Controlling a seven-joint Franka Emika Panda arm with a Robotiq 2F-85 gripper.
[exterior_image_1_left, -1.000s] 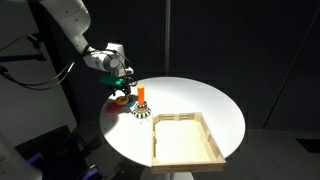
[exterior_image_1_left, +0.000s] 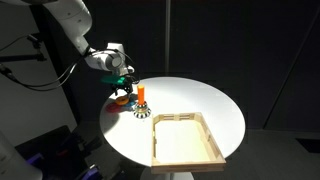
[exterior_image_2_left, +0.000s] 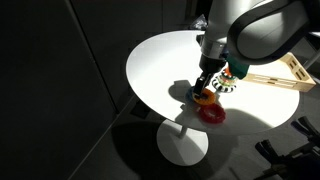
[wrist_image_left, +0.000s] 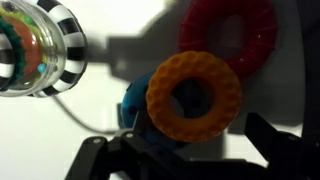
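Note:
An orange ring (wrist_image_left: 194, 97) lies partly over a blue ring (wrist_image_left: 140, 103), and a red ring (wrist_image_left: 228, 30) sits beside them on the table. In the second exterior view the orange ring (exterior_image_2_left: 204, 97) is just below my gripper (exterior_image_2_left: 197, 88), with the red ring (exterior_image_2_left: 211, 115) nearer the table edge. My gripper is open in the wrist view, its dark fingers (wrist_image_left: 104, 154) to either side of the orange ring's lower edge. Whether they touch the ring cannot be seen.
A clear jar-like toy with a black-and-white checkered rim (wrist_image_left: 72, 45) stands close by; its orange cylinder (exterior_image_1_left: 141, 94) rises at that spot. An empty wooden tray (exterior_image_1_left: 185, 140) is at the table's front. The far right of the white table (exterior_image_1_left: 215, 100) is clear.
My gripper has moved slightly sideways near the orange ring over the last second. The tray and the checkered toy have stayed put.

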